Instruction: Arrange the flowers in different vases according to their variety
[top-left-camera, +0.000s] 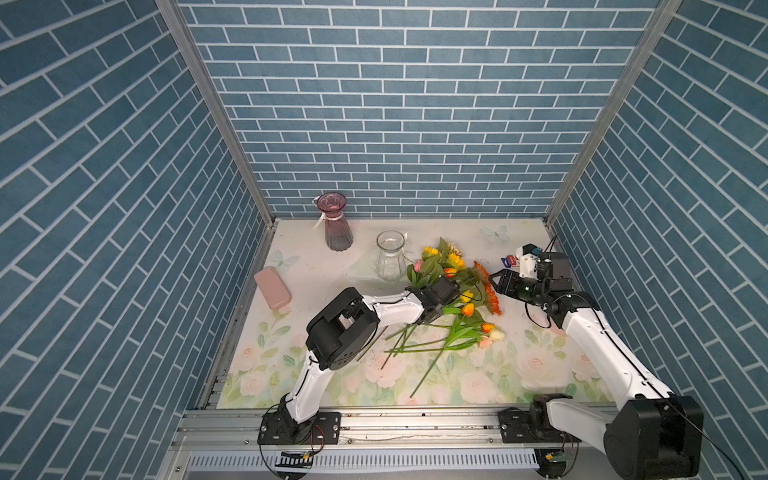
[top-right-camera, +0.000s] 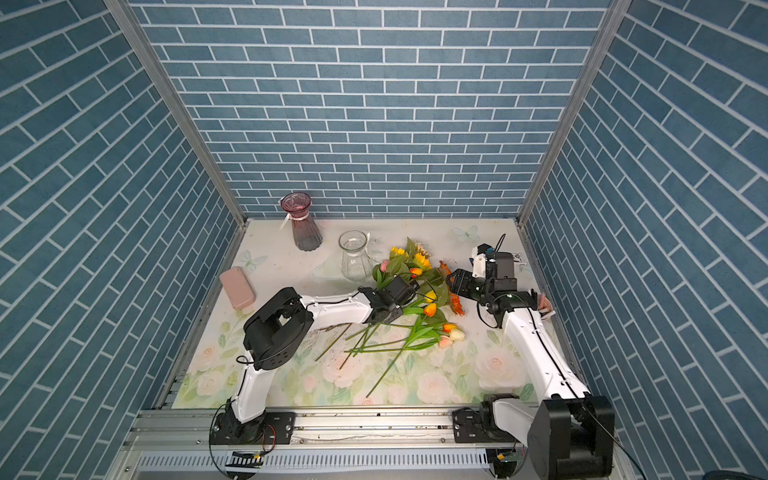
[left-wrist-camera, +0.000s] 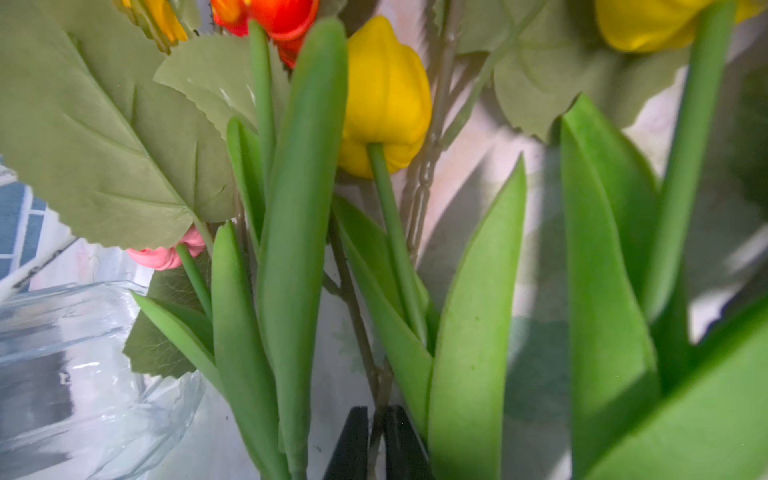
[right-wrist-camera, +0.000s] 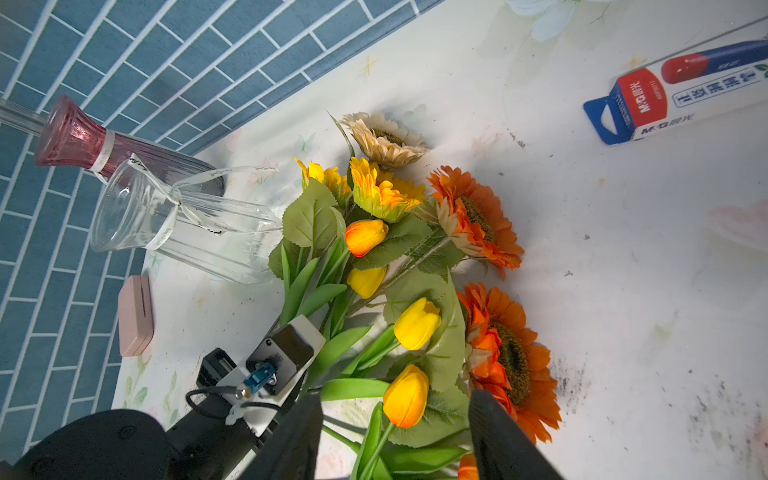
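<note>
My left gripper is low in the flower pile, its black fingertips close together around a brown stem; whether it grips is unclear. Yellow tulips, green leaves and a pink flower surround it. My right gripper is open above the pile's right side, over an orange tulip, beside orange sunflowers. Yellow sunflowers and a cream one lie at the back. A clear vase stands left of the pile, a pink vase farther back left.
A pink block lies at the left of the table. A pen package is at the right behind my right gripper. The front corners of the table are clear.
</note>
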